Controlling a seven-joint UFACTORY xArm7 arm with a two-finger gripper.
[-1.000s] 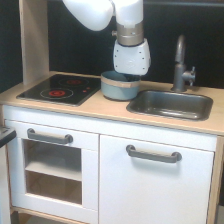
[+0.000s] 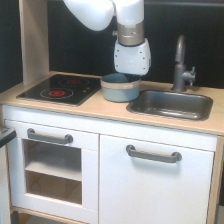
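Note:
The white robot gripper point(image 2: 132, 62) hangs at top centre of the camera view, above and just behind a teal pot point(image 2: 120, 92). The pot sits on the wooden counter between the black stovetop point(image 2: 58, 88) and the steel sink point(image 2: 170, 102). Whether the fingers are open or shut cannot be made out from this angle.
A dark faucet point(image 2: 179, 65) rises behind the sink. Below the counter are a white cabinet door point(image 2: 150, 185) with a grey handle and an oven cubby point(image 2: 55, 175). A grey handle juts in at the left edge.

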